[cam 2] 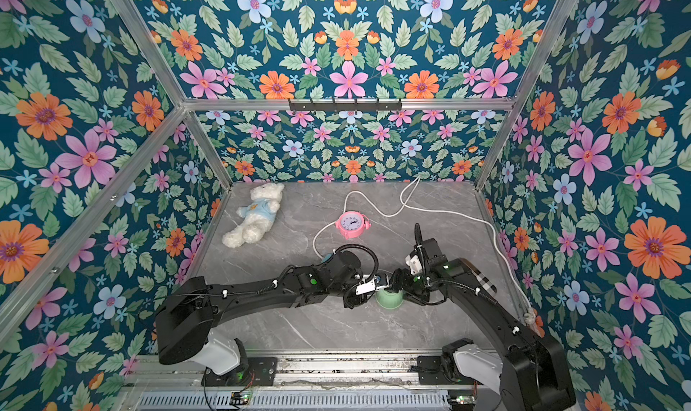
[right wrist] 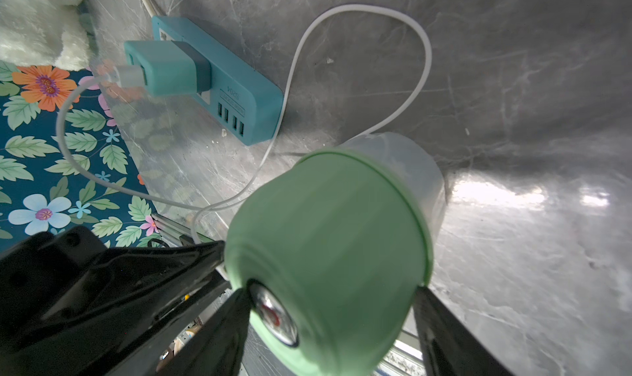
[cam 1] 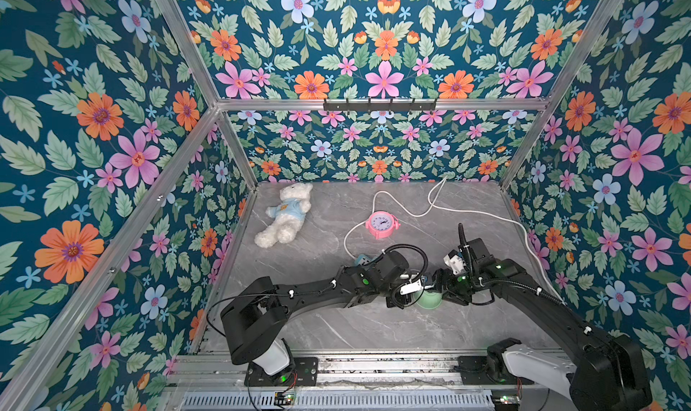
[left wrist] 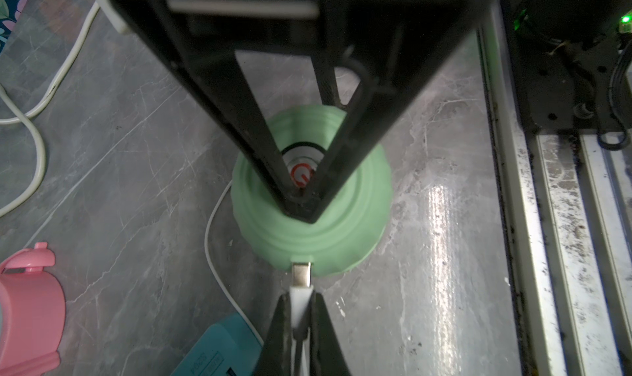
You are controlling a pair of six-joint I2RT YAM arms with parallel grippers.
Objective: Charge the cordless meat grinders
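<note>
A green meat grinder (right wrist: 329, 224) with a clear cup stands on the table. My left gripper has its fingers closed round a white cable plug (left wrist: 301, 297), whose metal tip meets the grinder's green top. My right gripper is open around the upper part of the grinder. A teal power strip (right wrist: 243, 99) with a plugged-in charger (right wrist: 164, 69) lies nearby, a white cable running from it.
A pink clock (cam 1: 382, 224) stands behind the grippers. A white teddy bear (cam 1: 284, 220) lies at the back left. A white cord crosses the back and right of the table. The front left is clear.
</note>
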